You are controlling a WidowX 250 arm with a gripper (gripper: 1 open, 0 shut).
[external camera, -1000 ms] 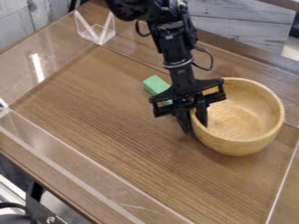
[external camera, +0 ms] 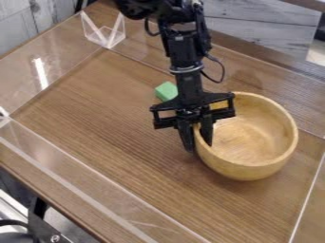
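Observation:
My black gripper hangs over the left rim of a tan bowl on the wooden table, its fingers shut on that rim. The bowl sits at the right of the camera view. A small green object lies behind the gripper to the left, partly hidden by the arm.
The wooden table is clear at the left and front. A clear plastic piece stands at the back left. A pale board runs along the back edge.
The gripper and the bowl have moved left and toward the front of the table, the gripper staying at the bowl's rim.

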